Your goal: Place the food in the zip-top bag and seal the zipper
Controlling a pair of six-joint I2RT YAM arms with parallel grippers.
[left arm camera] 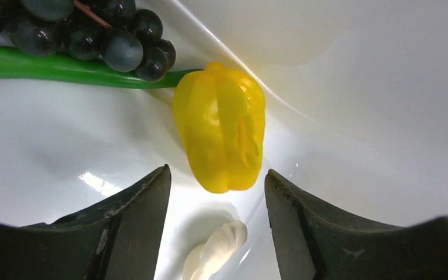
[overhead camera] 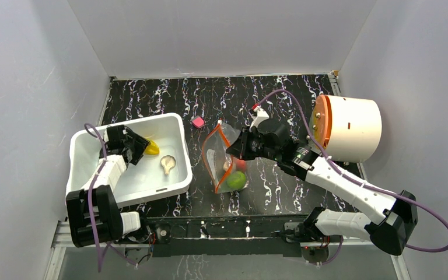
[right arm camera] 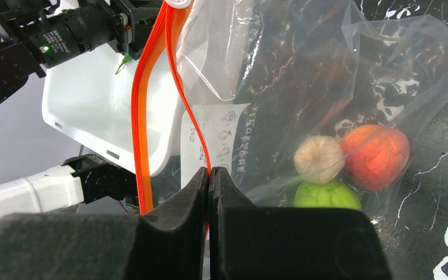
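Observation:
In the white bin [overhead camera: 163, 184], a yellow pepper [left arm camera: 219, 128] lies just beyond the fingertips of my open left gripper, with black grapes [left arm camera: 119, 46], a green pepper or bean [left arm camera: 46, 70] and a pale mushroom-like piece [overhead camera: 168, 163] near it. The zip bag [right arm camera: 280, 70] stands on the counter with an orange item [right arm camera: 374, 154], a beige one [right arm camera: 318, 157] and a green one [right arm camera: 326, 197] inside. My right gripper is shut at the bag's orange-red zipper rim, the thin strip reaching its fingertips.
A small pink block [overhead camera: 198, 121] lies behind the bag. A large cream cylinder [overhead camera: 353, 128] stands at the right. The marble counter [overhead camera: 151, 96] has free room at the back. Grey walls enclose the sides and back.

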